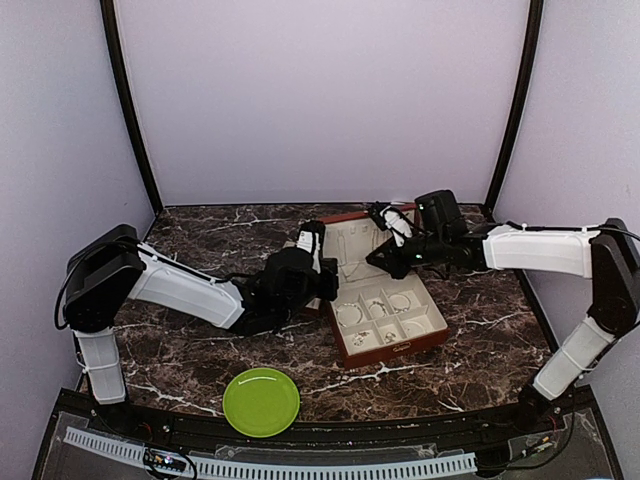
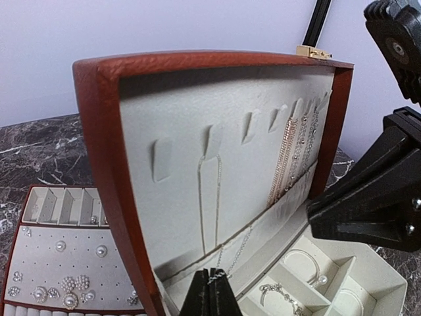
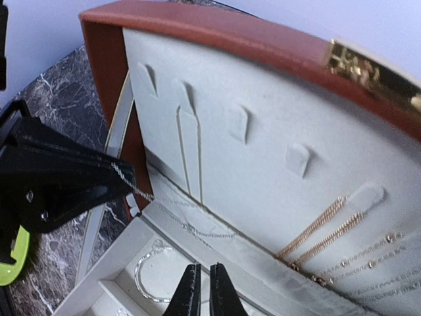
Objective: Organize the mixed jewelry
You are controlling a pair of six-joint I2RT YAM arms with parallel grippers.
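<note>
The jewelry box (image 1: 393, 350) stands with its lid up. On the lid's second hook a thin silver necklace (image 2: 219, 178) hangs, and its lower chain runs down to my left gripper. That gripper is shut, with the chain (image 3: 131, 181) at its fingertips. My right gripper is slightly open in front of the lid lining, to the right of the necklace, nothing visible between its fingers. Further right, rose-gold and silver chains (image 2: 283, 161) hang from other hooks. Bracelets (image 2: 279, 296) lie in the compartments.
Behind the left arm, a tray (image 2: 62, 247) holds pearl earrings, partly covered by the lid. A green plate (image 1: 261, 402) lies at the front. The marble table is clear front right. The box's red lid frame (image 2: 105, 131) stands close beside my left gripper.
</note>
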